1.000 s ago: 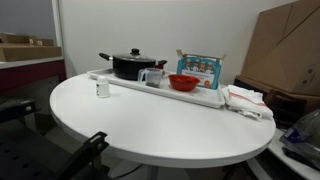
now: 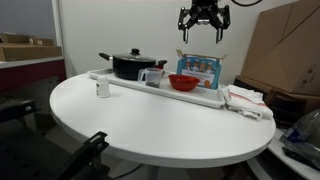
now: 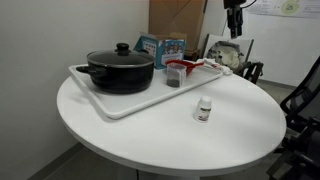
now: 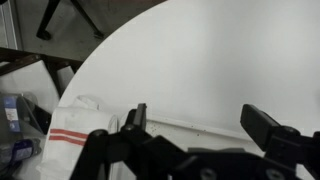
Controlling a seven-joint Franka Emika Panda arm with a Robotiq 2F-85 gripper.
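Note:
My gripper [image 2: 203, 33] hangs high above the back of the round white table [image 2: 150, 135], its fingers wide apart and nothing between them. In the wrist view the open gripper has white surface, the tray's edge and the red-striped white towel beneath it. Along the back lies a white tray [image 2: 203, 97] bearing a black lidded pot [image 2: 133, 66], a clear measuring cup [image 3: 176, 76] and a red bowl [image 2: 184, 82]. A small white bottle [image 3: 203, 109] stands apart on the table.
A blue picture box [image 2: 199, 70] stands behind the red bowl. To its right, a white towel with red stripes [image 2: 246, 101] lies by the table's edge. Cardboard boxes [image 2: 283, 50] are stacked beyond. The front of the table is clear.
One second ago the gripper was out of exterior view 1. It has come down into view at the top. The objects on the table have not moved.

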